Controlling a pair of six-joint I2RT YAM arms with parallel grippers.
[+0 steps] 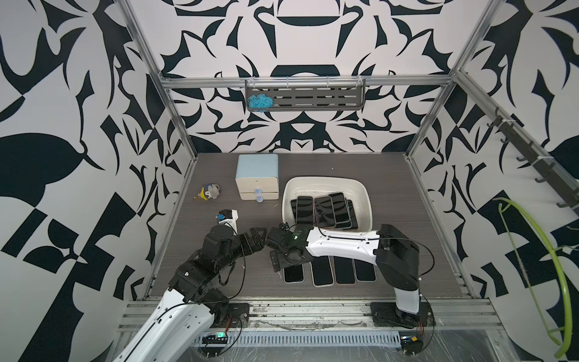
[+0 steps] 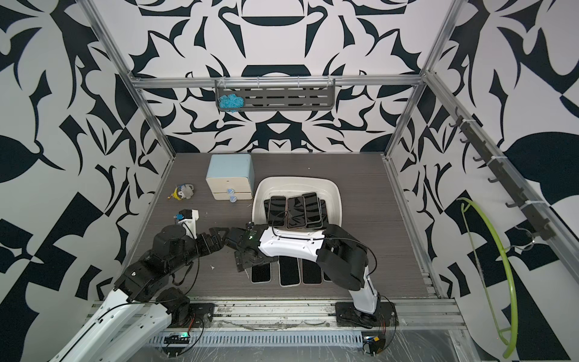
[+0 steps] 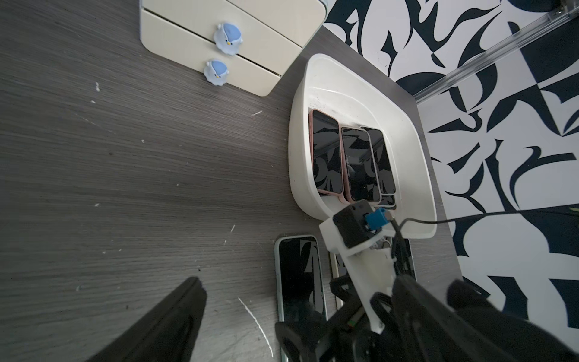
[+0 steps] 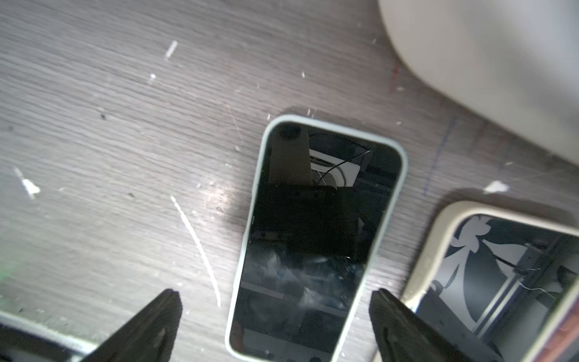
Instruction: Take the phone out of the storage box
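Note:
A white storage box (image 1: 362, 205) holds several phones (image 3: 362, 166), stacked flat. More phones (image 1: 321, 274) lie in a row on the table in front of it. My right gripper hangs open low over the leftmost of these, a phone with a pale blue rim (image 4: 313, 229), with nothing held. My left gripper (image 1: 256, 238) is open just left of the right one, above bare table, with nothing between its fingers.
A blue-topped drawer cabinet (image 1: 257, 169) stands behind on the left, beside a small plush toy (image 1: 210, 191). The table's left middle (image 3: 150, 181) is clear. The two arms are close together near the centre.

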